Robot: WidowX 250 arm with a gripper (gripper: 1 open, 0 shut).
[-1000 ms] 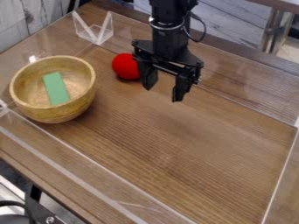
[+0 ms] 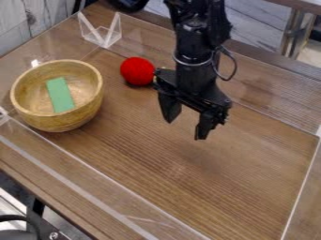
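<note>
My black gripper (image 2: pixel 191 116) hangs over the middle of the wooden table (image 2: pixel 175 187), pointing down. Its two fingers appear spread apart, with nothing visible between them. A red round object (image 2: pixel 138 69) lies behind it to the left, partly beside the arm. A wooden bowl (image 2: pixel 84 98) on the left holds a green block (image 2: pixel 59 95).
A clear plastic holder (image 2: pixel 100 28) stands at the back left. A metal frame edge runs along the top right. The front and right of the table are clear. A dark object (image 2: pixel 15 225) shows at the bottom left corner.
My gripper and arm have moved toward the front of the table, over bare wood. The bowl, green block and red object have stayed in place.
</note>
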